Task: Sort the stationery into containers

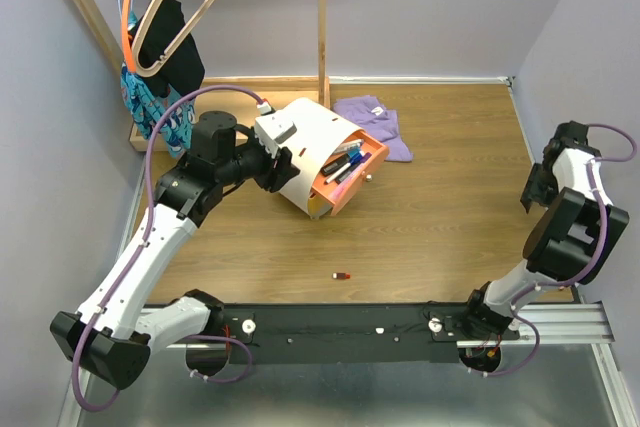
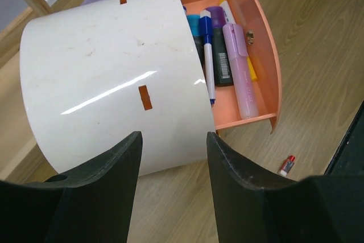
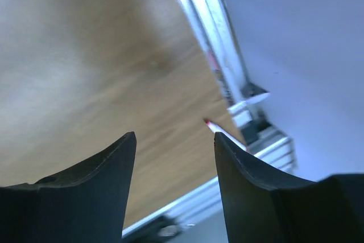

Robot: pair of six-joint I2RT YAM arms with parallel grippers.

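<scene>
A white box with a curved cover (image 2: 108, 66) stands tilted left of centre, its orange drawer (image 1: 332, 209) pulled out. Inside the drawer lie markers, among them a blue-capped white marker (image 2: 208, 55) and a pink highlighter (image 2: 241, 75). My left gripper hangs beside the cover, open with nothing between its fingers. At the table's far right, my right gripper is open and empty. Beyond its fingers a thin white pen with a pinkish tip (image 3: 225, 135) rests near the corner. A short red-and-white piece (image 1: 341, 276) lies near the front edge.
A folded purple cloth (image 1: 375, 122) lies behind the box. Clothes hang from a rack (image 1: 320, 17) at the back left. Walls and a metal rail (image 3: 216, 32) bound the right side; the table's middle is clear.
</scene>
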